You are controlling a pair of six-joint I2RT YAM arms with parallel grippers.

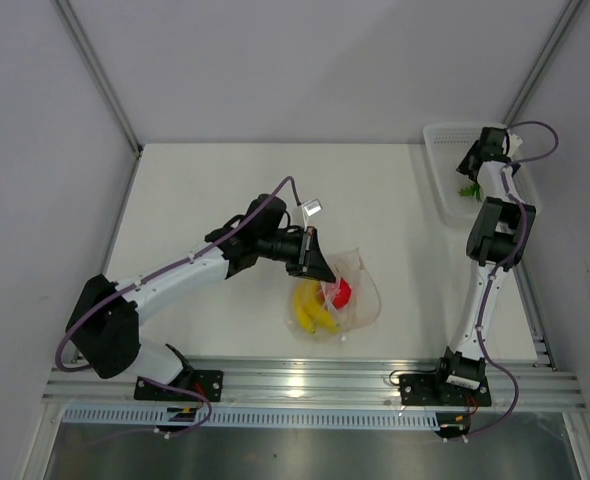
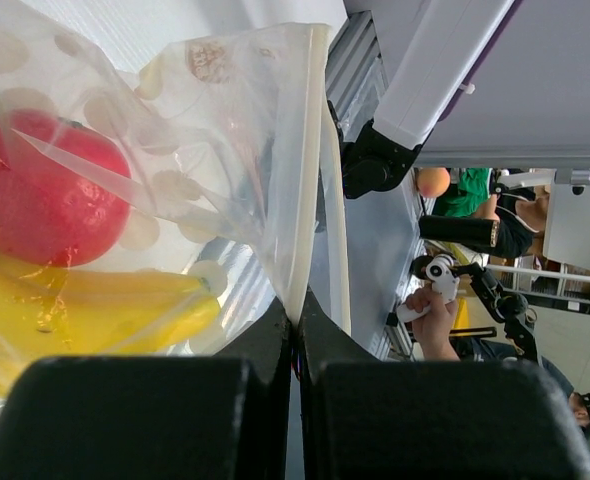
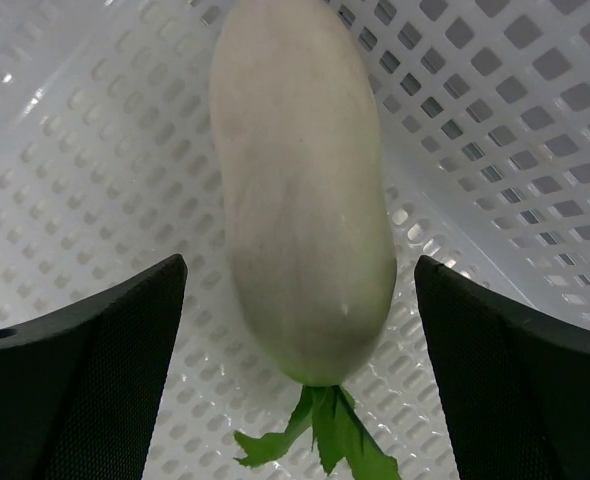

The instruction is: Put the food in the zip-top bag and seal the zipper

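The clear zip top bag lies near the front of the table, its mouth edge pinched by my left gripper, which is shut on it. Through the film show a red fruit and yellow bananas. At the table's far right, a pale white radish with green leaves lies in a white perforated basket. My right gripper is open over it, one finger to each side of the radish's leafy end; whether they touch it, I cannot tell.
Perforated basket walls rise close around the radish. Most of the white table to the left and back is bare. A metal rail runs along the front edge.
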